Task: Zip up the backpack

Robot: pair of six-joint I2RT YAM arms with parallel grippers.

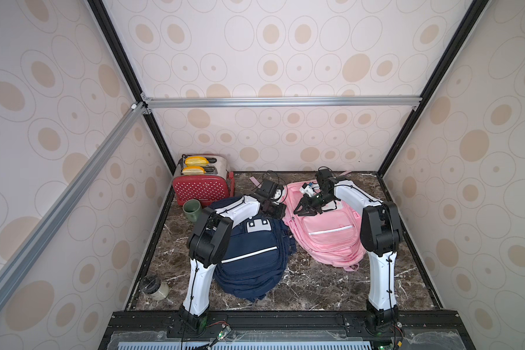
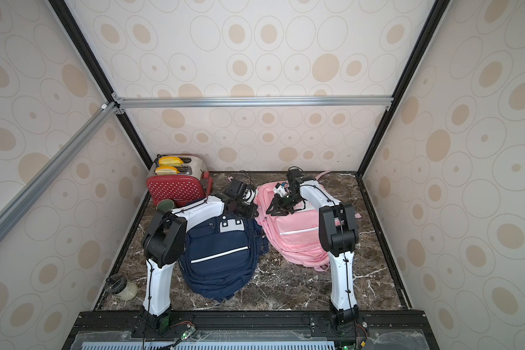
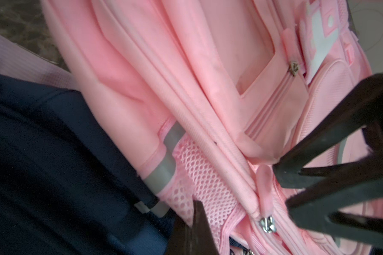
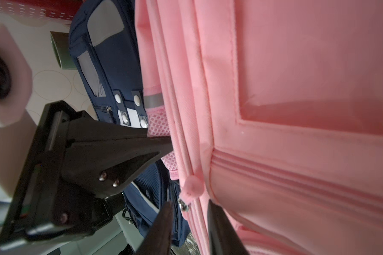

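Observation:
The pink backpack lies right of the navy backpack, overlapping it at the side. My left gripper is low at the seam between the bags, shut, mostly hidden in the top views. In the right wrist view, a pink zipper pull lies on the side zipper track, just above and between the fingertips of my right gripper, which is part open with nothing visibly held. In the left wrist view, the pink mesh pocket and a zipper pull are beside the right gripper's fingers.
A red perforated container with yellow items stands at back left, a green mug before it. A jar is at front left. Bare marble table shows at the front between the arms.

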